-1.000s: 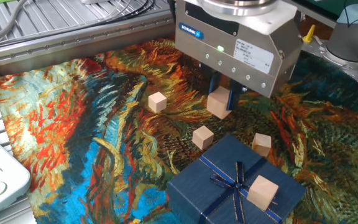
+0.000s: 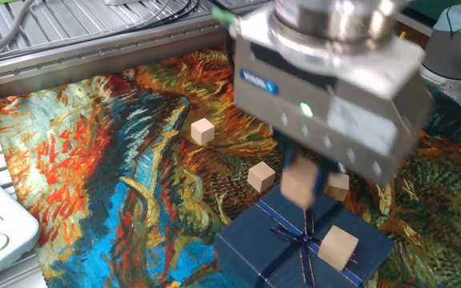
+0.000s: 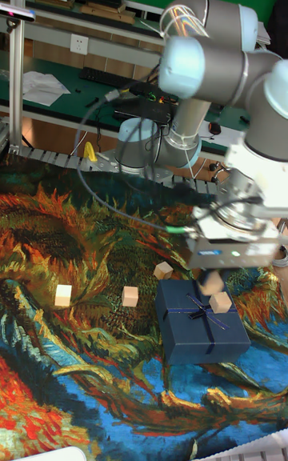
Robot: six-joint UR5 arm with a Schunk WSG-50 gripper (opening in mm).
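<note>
My gripper (image 2: 301,180) is shut on a wooden cube (image 2: 298,186), blurred by motion, and holds it over the back edge of the dark blue gift box (image 2: 250,244). In the other exterior view the held cube (image 3: 210,282) shows just behind another wooden cube (image 3: 221,302) that rests on the box lid. That resting cube (image 2: 338,247) sits right of the ribbon bow (image 2: 304,237). Three more cubes lie on the cloth: one far left (image 2: 202,131), one by the box's back left side (image 2: 261,177), and one behind the box (image 2: 338,186), partly hidden by my gripper.
A painted, multicoloured cloth (image 2: 78,160) covers the table, with free room to the left. A white device (image 2: 2,220) stands at the left edge. A metal rail (image 2: 102,64) runs along the back. The left half of the box lid is clear.
Over the last second my gripper has moved with its cube toward the box and is now above its back edge. The other cubes and the box have stayed put.
</note>
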